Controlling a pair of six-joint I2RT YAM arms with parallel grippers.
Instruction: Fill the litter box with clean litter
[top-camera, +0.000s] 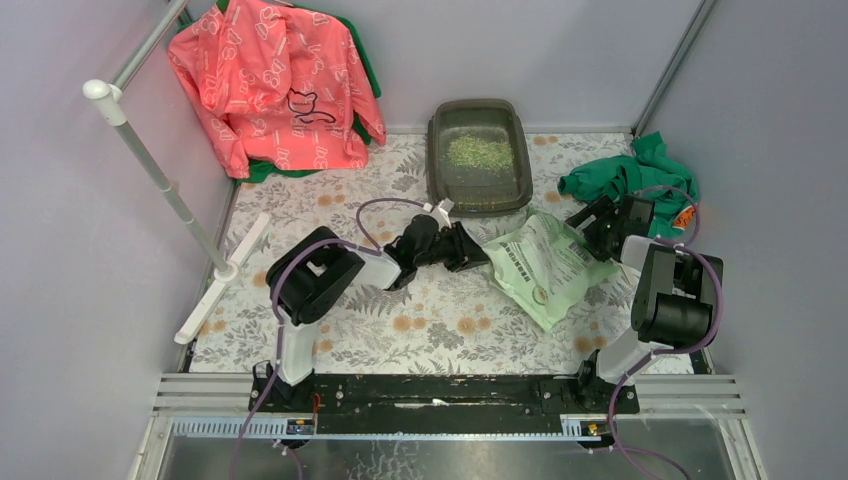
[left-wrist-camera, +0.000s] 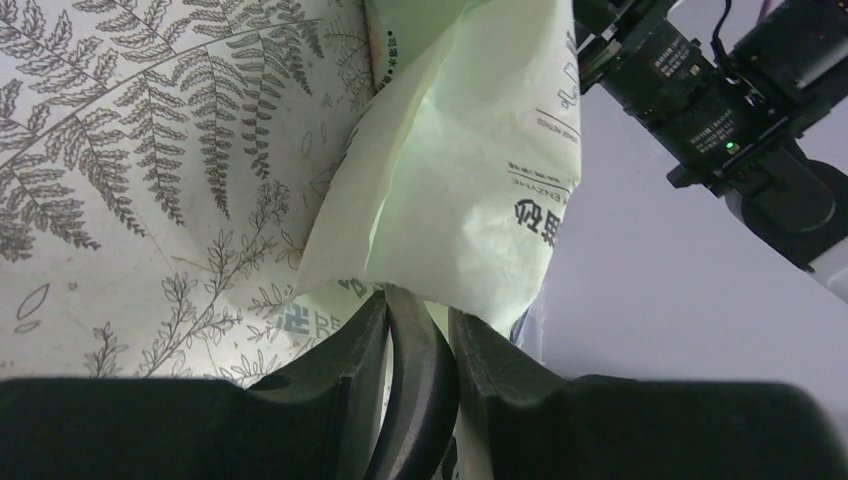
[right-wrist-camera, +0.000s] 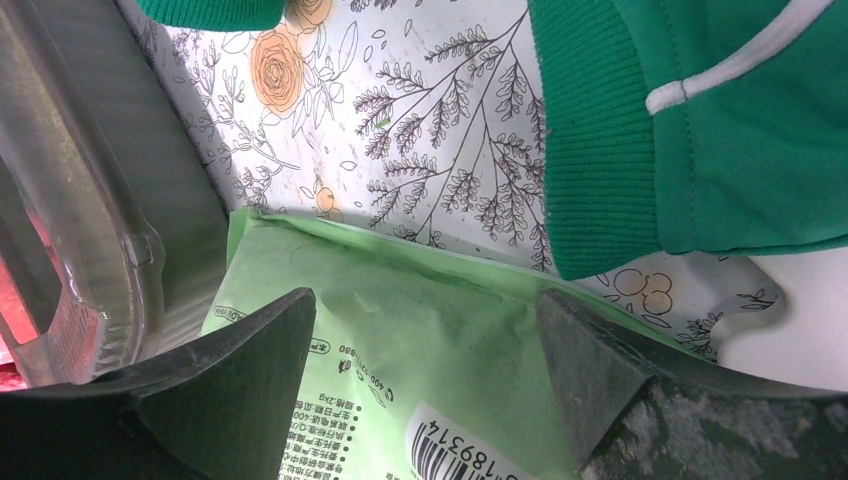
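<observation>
A pale green litter bag (top-camera: 548, 268) lies on the table right of centre, its mouth facing left. My left gripper (top-camera: 480, 258) is at that mouth, shut on the dark grey handle (left-wrist-camera: 422, 405) of a scoop. The scoop's bowl is hidden inside the bag, whose open edge (left-wrist-camera: 470, 190) drapes over the handle's front end in the left wrist view. My right gripper stands open over the bag's far right side, with bag film spread below and between its fingers. Behind the bag, the dark litter box (top-camera: 437, 160) holds a thin patch of greenish litter (top-camera: 481, 153).
Green cloth (top-camera: 625, 180) lies beyond the right gripper, its ribbed cuff (right-wrist-camera: 600, 170) close to the bag's edge. A pink garment (top-camera: 280, 90) hangs at the back left near a white stand (top-camera: 170, 195). The table's front middle is free.
</observation>
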